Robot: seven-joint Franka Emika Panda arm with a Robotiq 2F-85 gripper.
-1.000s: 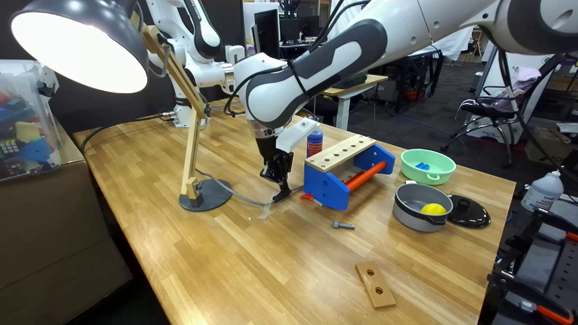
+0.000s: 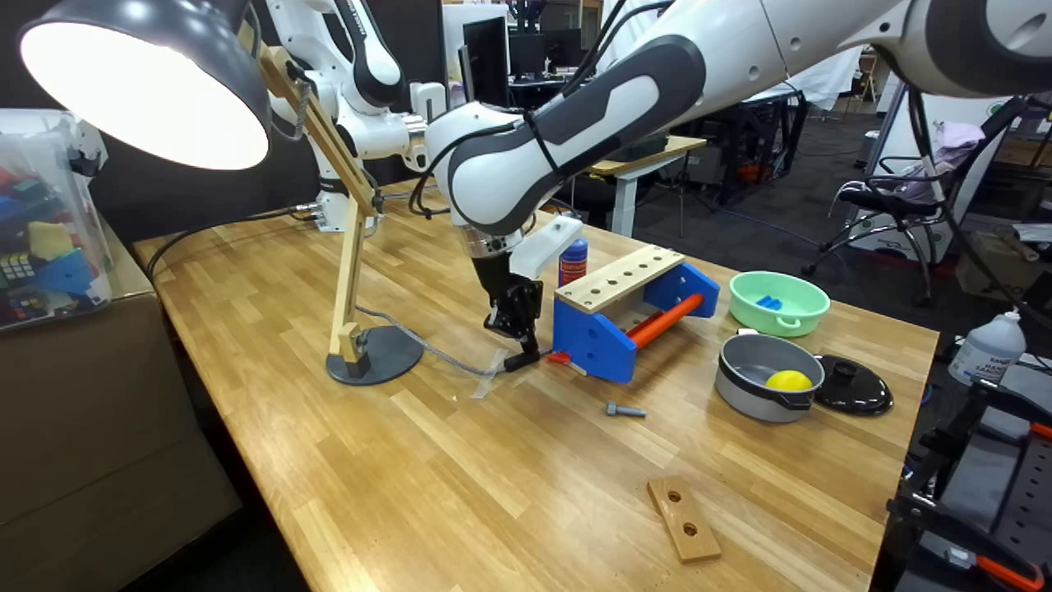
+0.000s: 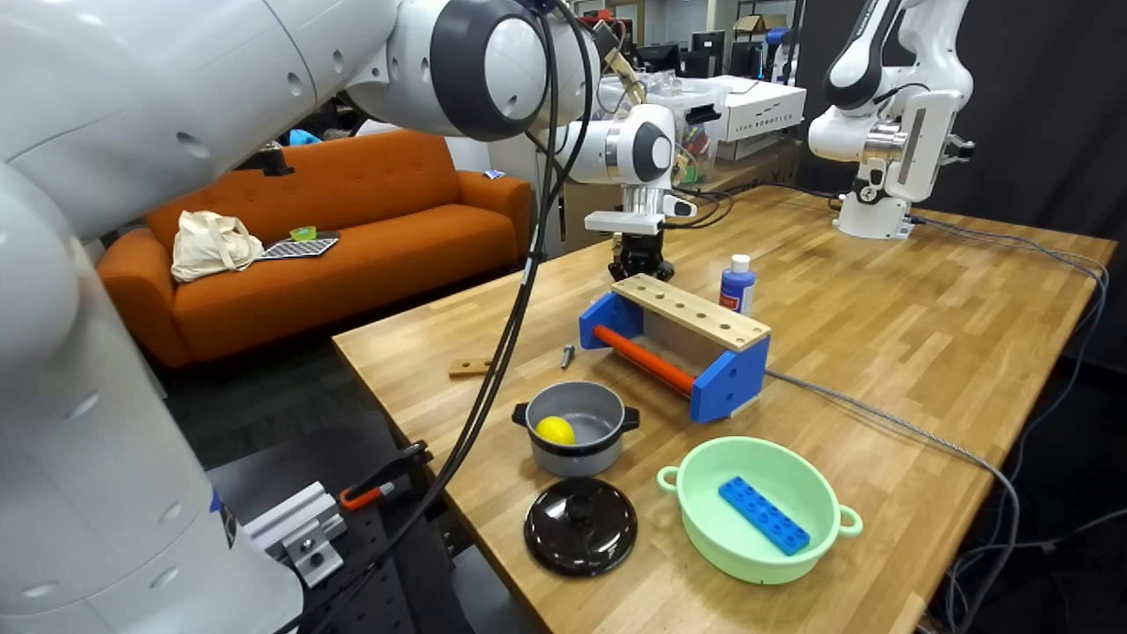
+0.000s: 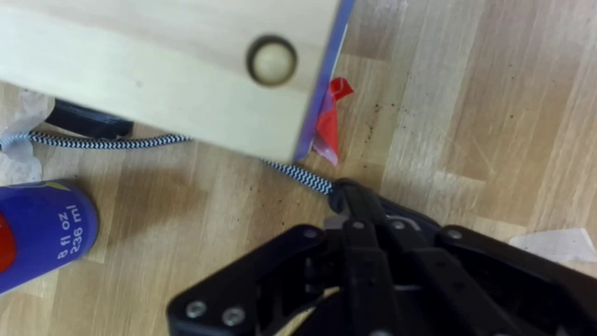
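My gripper (image 2: pixel 529 345) points down at the tabletop, its fingers together over a black inline piece (image 2: pixel 519 362) on the lamp's cable. The wrist view shows the dark fingers (image 4: pixel 366 252) across this piece (image 4: pixel 411 215), covering part of it; nothing shows between them. From its end a black-and-white braided cord (image 4: pixel 305 178) runs under the wooden toy bench (image 4: pixel 168 67). The desk lamp (image 2: pixel 347 326) stands lit on the left. In exterior view 2 the bench partly hides my gripper (image 3: pixel 641 273).
The blue-sided bench (image 2: pixel 597 344) stands close beside my gripper, with a blue bottle (image 2: pixel 573 261) behind. Red tape (image 4: pixel 329 126) and clear tape (image 4: pixel 554 244) lie near the cord. A bolt (image 2: pixel 625 410), pot (image 2: pixel 754 390) and green basin (image 2: pixel 779 317) are farther right. A wooden plank with two holes lies on the front table.
My gripper has shifted slightly right, toward the bench. The black cable piece has moved the same way, away from the tape on the table, and the cord beside it has shifted.
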